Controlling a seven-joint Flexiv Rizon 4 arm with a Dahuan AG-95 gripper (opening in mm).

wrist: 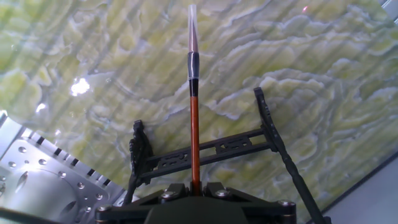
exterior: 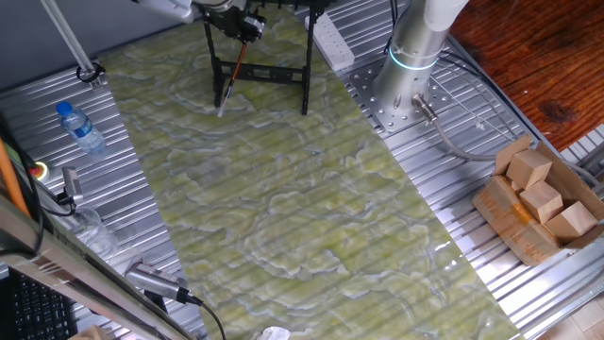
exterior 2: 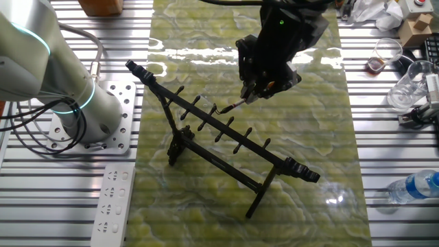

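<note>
A writing brush with an orange-brown handle, a black collar and a pale tip is in my gripper, whose fingers are shut around the handle. In exterior view 1 the brush slants downward, tip lowest, in front of the black rack. The black brush rack stands upright on the mat, a row of small pegs along its top bar. Seen in exterior view 2, my gripper is beside that bar, and the brush's thin loop end lies close to the pegs. Whether the loop touches a peg cannot be told.
A green marbled mat covers the table's middle, clear in front of the rack. A white power strip and the robot base stand nearby. A water bottle is at the left, a carton of wooden blocks at the right.
</note>
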